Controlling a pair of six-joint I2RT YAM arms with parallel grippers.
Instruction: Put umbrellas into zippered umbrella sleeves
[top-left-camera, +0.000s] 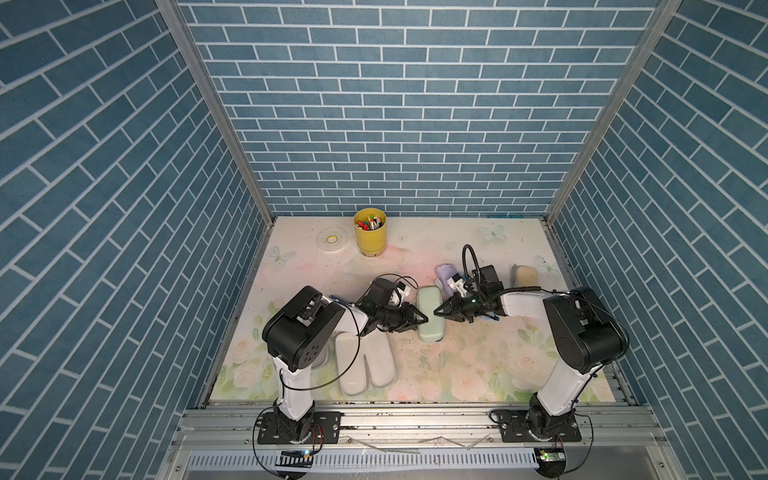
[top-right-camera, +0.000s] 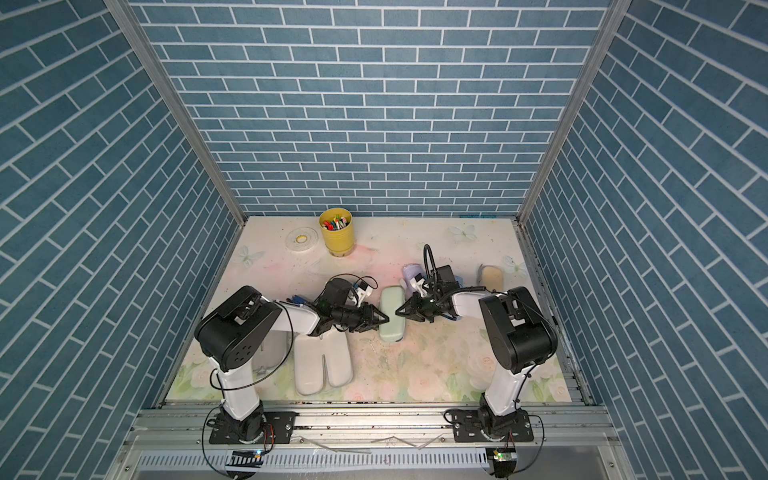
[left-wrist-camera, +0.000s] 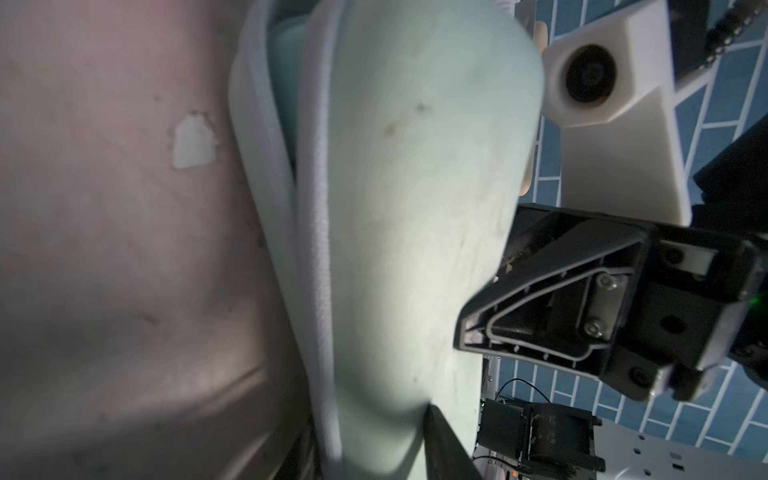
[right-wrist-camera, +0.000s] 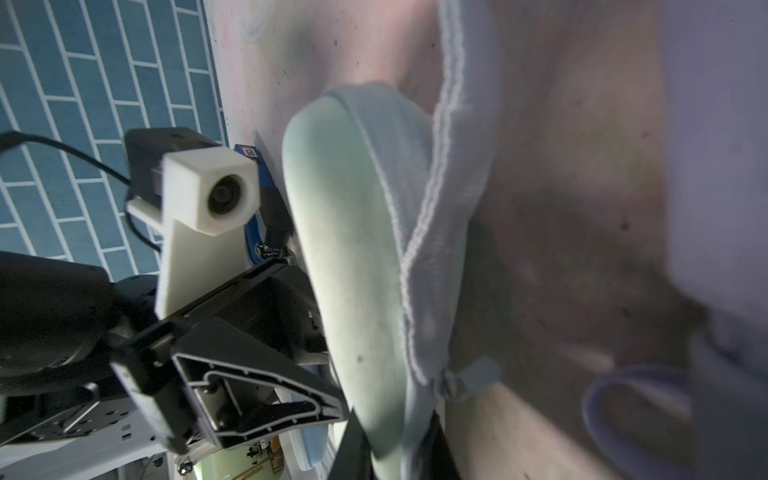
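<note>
A pale mint sleeve (top-left-camera: 430, 314) stands lengthwise between my two grippers at the table's middle. In the left wrist view, the gap in the sleeve (left-wrist-camera: 424, 200) shows something teal inside, perhaps an umbrella (left-wrist-camera: 286, 72). My left gripper (top-left-camera: 419, 317) is at its left side, with fingers (left-wrist-camera: 448, 456) either side of the fabric at the lower frame edge. From the right comes my right gripper (top-left-camera: 443, 312), its fingers (right-wrist-camera: 438, 456) flanking the near end of the sleeve (right-wrist-camera: 352, 280), where a small tab (right-wrist-camera: 476, 377) hangs. How firmly either finger closes on the fabric is hidden.
A lavender sleeve (top-left-camera: 445, 274) lies just behind the right gripper. An opened whitish case (top-left-camera: 380, 364) rests at the front left, and a beige item (top-left-camera: 525, 276) at the back right. A yellow pot (top-left-camera: 370, 236) of pens stands at the back. The front right is clear.
</note>
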